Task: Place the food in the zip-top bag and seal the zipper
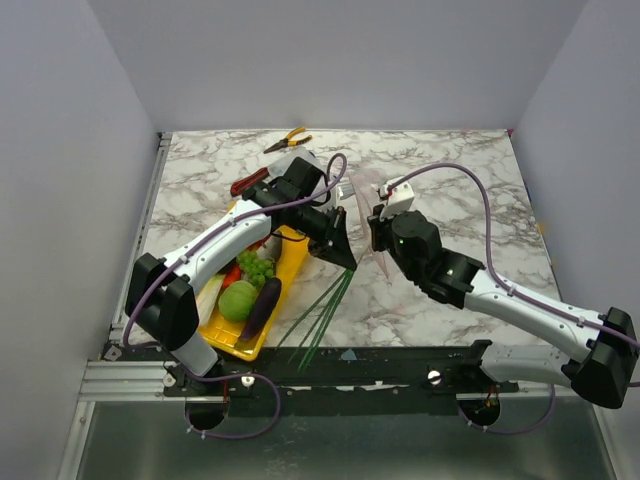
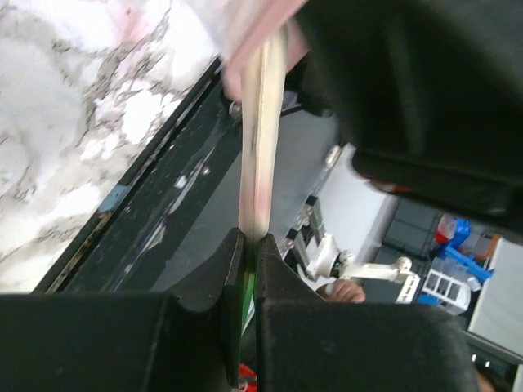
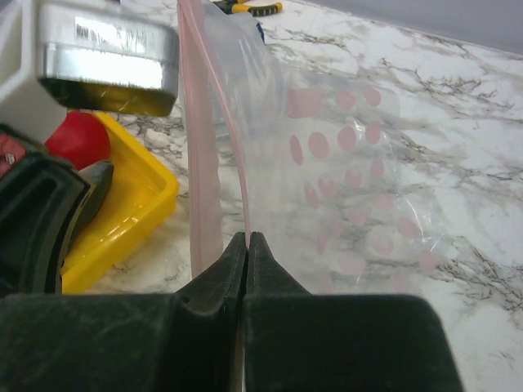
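Observation:
A green onion is gripped by my left gripper, which is shut on its stalk; the white stalk (image 2: 260, 155) points toward the bag and green leaves (image 1: 328, 312) trail toward the front edge. In the left wrist view the stalk's far end runs behind the bag's pink edge (image 2: 260, 37); whether it is inside the mouth I cannot tell. The clear zip top bag (image 3: 347, 155) with pink dots hangs from my right gripper, shut on one rim of it. Its other rim stands a little apart. Both grippers are close together in the top view.
On the left, a yellow tray (image 1: 290, 270) holds a cabbage (image 1: 238, 301), an eggplant (image 1: 262, 308), grapes (image 1: 256, 266) and other vegetables. Pliers (image 1: 288, 140) and a red-black tool (image 1: 250, 181) lie behind. The table's right side is clear.

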